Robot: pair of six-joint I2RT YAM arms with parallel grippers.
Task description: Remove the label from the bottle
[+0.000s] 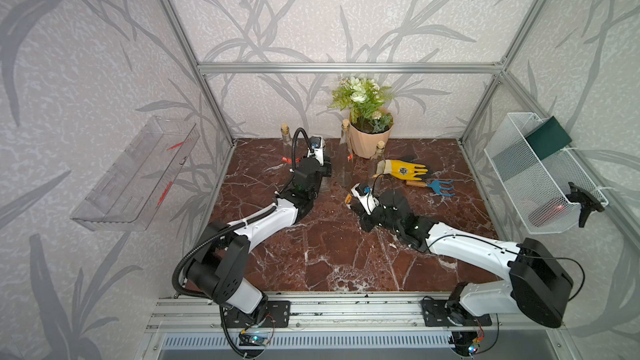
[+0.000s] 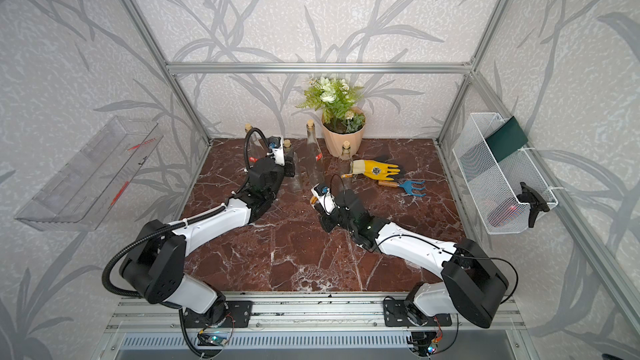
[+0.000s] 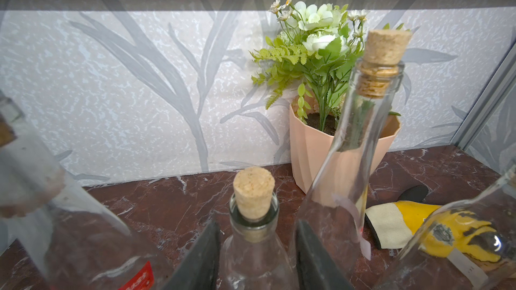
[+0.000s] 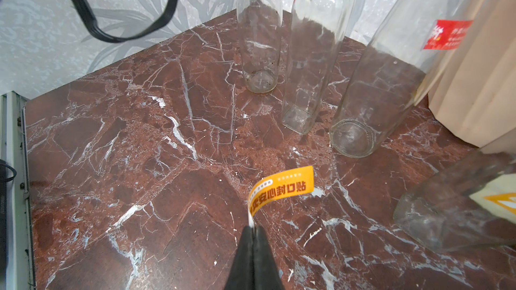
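A yellow-orange label [image 4: 282, 185] with printed characters stands up from my right gripper, which is shut on its end. It is clear of every bottle, above the table's middle. In the left wrist view, my left gripper is open, with a clear, corked bottle [image 3: 252, 247] standing upright beyond and between its fingers. That same square-based bottle [image 4: 314, 53] shows no label in the right wrist view. A taller bottle [image 4: 397, 59] beside it bears a red label [image 4: 447, 34], as does the bottle [image 4: 259, 37] at the far left.
Another bottle [image 4: 457, 198] with a yellow and white label is at the right. Behind stands a potted plant [image 1: 368, 140]; a yellow glove [image 1: 405, 170] and blue hand fork [image 1: 440, 188] lie rightward. A clear bin [image 1: 136, 180] and white mesh basket [image 1: 543, 173] hang at the sides. The front table is clear.
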